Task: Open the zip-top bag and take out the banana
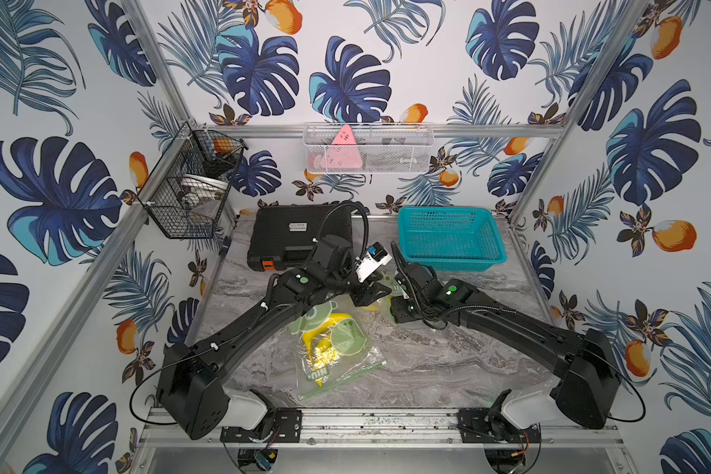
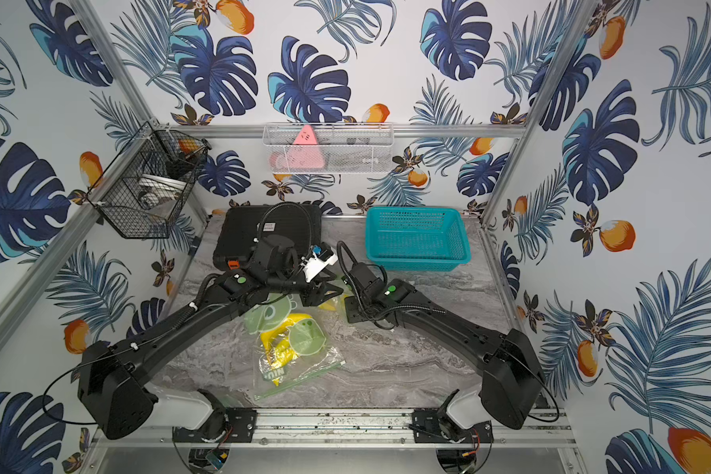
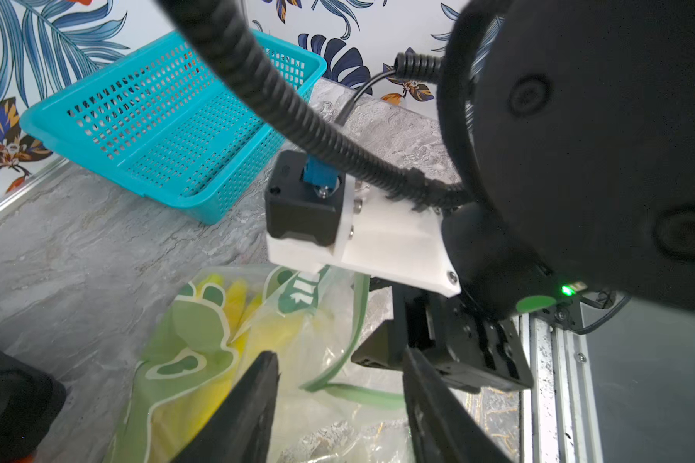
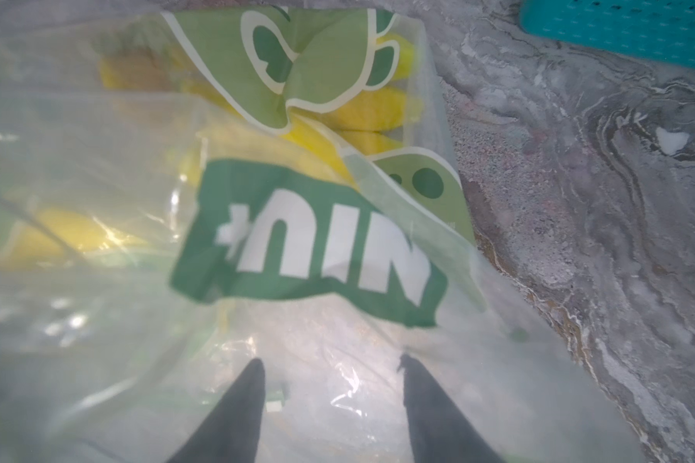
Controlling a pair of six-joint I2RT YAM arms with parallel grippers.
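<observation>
A clear zip top bag with green print and yellow bananas [image 3: 243, 324] inside lies mid-table under both arms. In the left wrist view its green-edged mouth [image 3: 355, 392] gapes. My left gripper is open over this mouth, its fingers apart. The right gripper stands at the bag's clear plastic, its fingertips spread; I cannot tell whether they touch the film. In the right wrist view the bag [image 4: 309, 239] is up close, bananas showing behind its print. Top views mostly hide this bag behind the arms.
A second zip bag [image 1: 324, 367] with yellow contents lies flat at front left. The teal basket [image 1: 451, 259] stands empty at back right, the black case [image 1: 280, 229] at back left. Front right of the table is clear.
</observation>
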